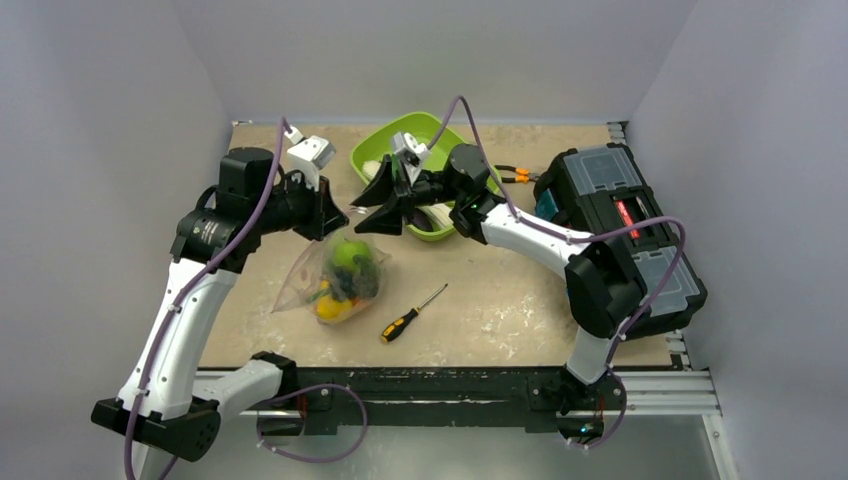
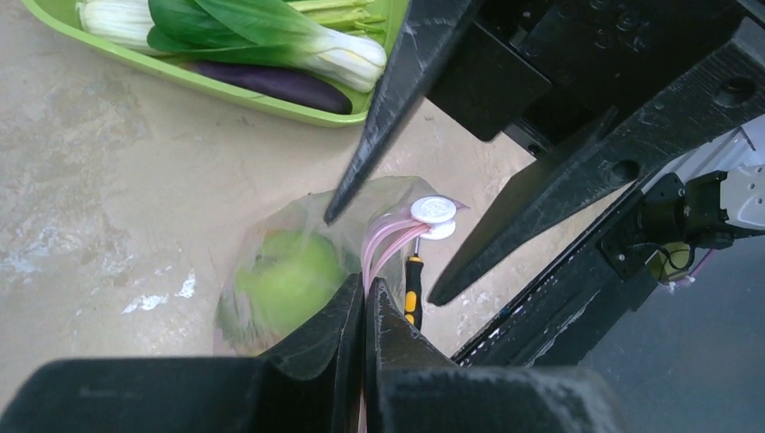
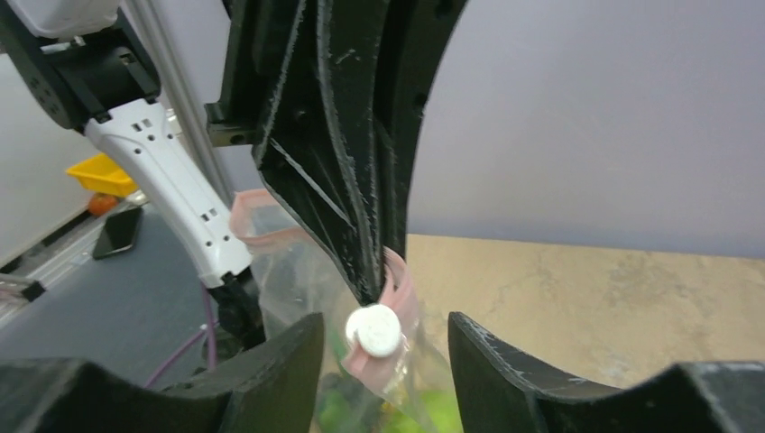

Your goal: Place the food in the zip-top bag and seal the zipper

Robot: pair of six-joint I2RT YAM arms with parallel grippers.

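The clear zip bag [image 1: 298,282] hangs below my left gripper [image 1: 340,222], which is shut on its pink zipper edge. Inside it are a green round item [image 1: 351,255], dark green pieces [image 1: 366,280] and a yellow item [image 1: 333,307]. A white slider [image 2: 434,210] sits on the pink strip, just beyond the left fingertips. My right gripper [image 1: 355,218] is part open, facing the left one. In the right wrist view the slider lies between the right fingers, with gaps on both sides; contact does not show.
A green basket [image 1: 361,152] of vegetables stands behind the grippers. On the table lie a screwdriver [image 1: 401,325] and orange-handled pliers [image 1: 516,172]. A black toolbox [image 1: 610,230] fills the right side. The table's front middle is clear apart from the screwdriver.
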